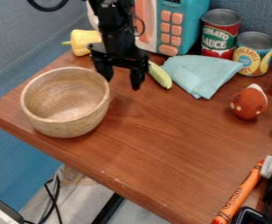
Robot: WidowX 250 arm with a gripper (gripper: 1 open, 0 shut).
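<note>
My black gripper (119,73) hangs over the back left of the wooden table, just behind and right of a pale wooden bowl (63,117). A yellow corn-like item (160,75) lies just right of the gripper, and a yellow object (80,42) is behind it on the left. Its fingers point down; whether anything is between them is hard to make out.
A teal toy microwave (179,26), tomato sauce can (219,35), second can (254,55) and blue cloth (200,74) line the back. A red-brown round toy (249,102) and orange crayon-shaped tube (242,192) are at right. The table's middle (162,149) is clear.
</note>
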